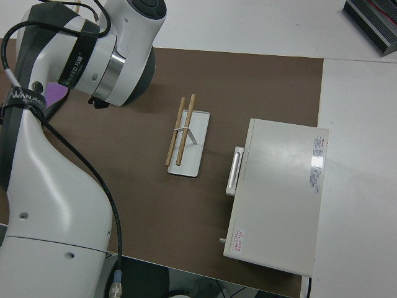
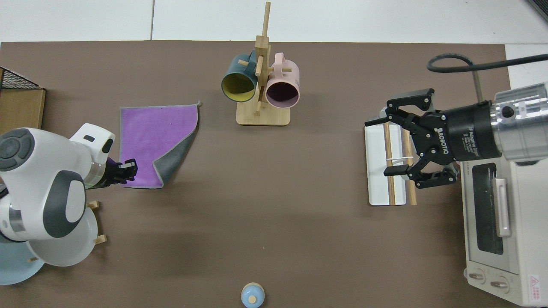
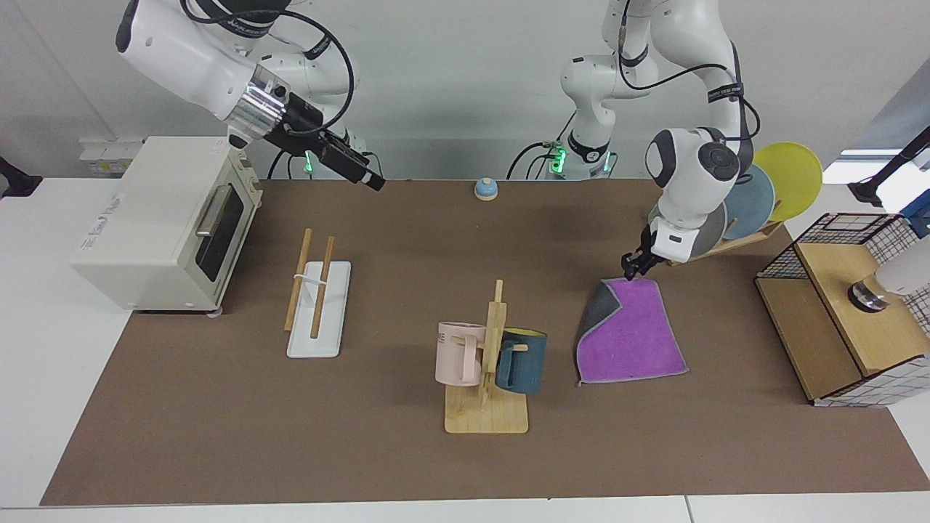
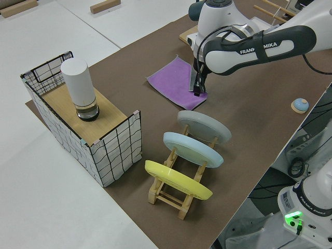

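Observation:
In the top view, a black two-finger gripper (image 2: 375,147) on the right stands open above a white board (image 2: 376,174) with two wooden sticks. The other gripper (image 2: 128,172), on the left, is over the purple and grey cloth (image 2: 154,136); whether it is open or shut is unclear. A wooden mug tree (image 2: 262,118) holds a teal mug (image 2: 237,82) and a pink mug (image 2: 282,82) at the back middle.
A white toaster oven (image 2: 529,215) stands at front right. A plate rack with grey (image 4: 205,124), blue (image 4: 192,149) and yellow (image 4: 179,179) plates and a wire basket (image 4: 104,124) occupy the left. A small blue round object (image 2: 252,295) lies at the front; the middle is clear.

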